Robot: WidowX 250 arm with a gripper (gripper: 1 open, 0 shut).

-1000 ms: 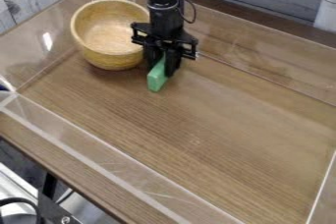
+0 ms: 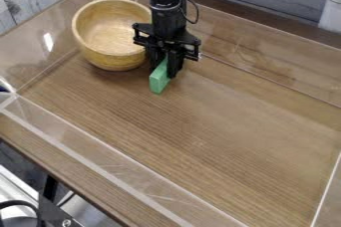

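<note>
My black gripper (image 2: 167,54) reaches down from the top centre, shut on a small green block (image 2: 159,78) that stands at the table surface just right of a round tan wooden bowl (image 2: 104,34). The fingertips are partly hidden by the dark gripper body around the block's upper end.
The wooden table (image 2: 213,151) is clear to the right and in front. A pale wall runs along the back, with a white object (image 2: 334,10) at the back right. The table's left edge drops to dark cables at lower left.
</note>
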